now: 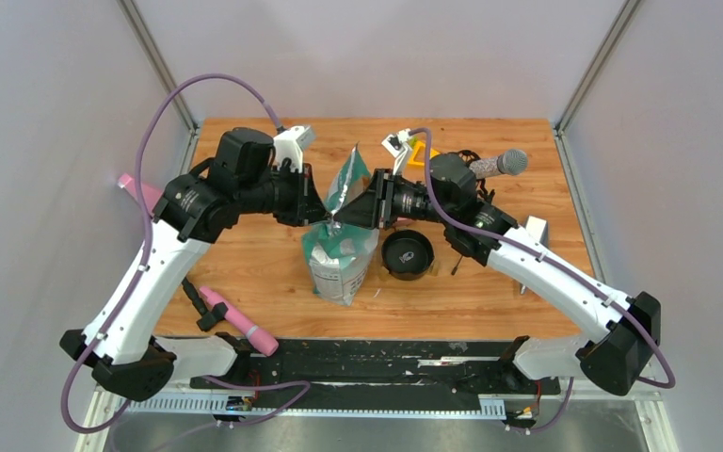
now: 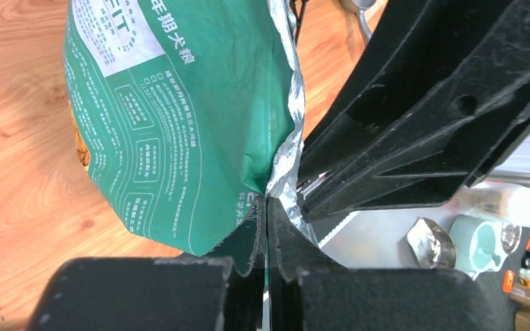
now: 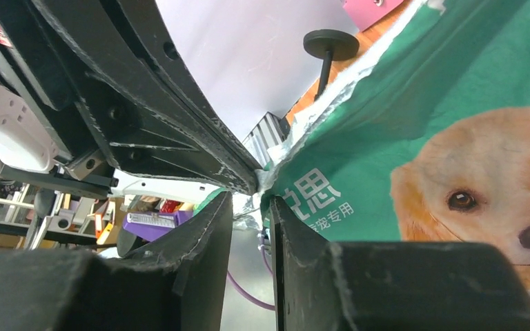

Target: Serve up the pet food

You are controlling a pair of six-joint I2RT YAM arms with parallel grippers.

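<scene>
The green pet food bag [image 1: 339, 264] stands in the middle of the table, a dog pictured on it. My left gripper is shut at the crinkled foil top edge [image 2: 284, 165], which appears to run between its fingertips. My right gripper is at the same edge from the other side, close to the left one, its fingers a little apart with the edge at their tips. A black bowl [image 1: 407, 254] sits right of the bag.
A microphone [image 1: 499, 164] and yellow object [image 1: 416, 158] lie at the back right. A pink cylinder [image 1: 245, 320] and black stand [image 1: 211, 318] lie at the front left. The table [image 1: 471, 311] is bare at the front right.
</scene>
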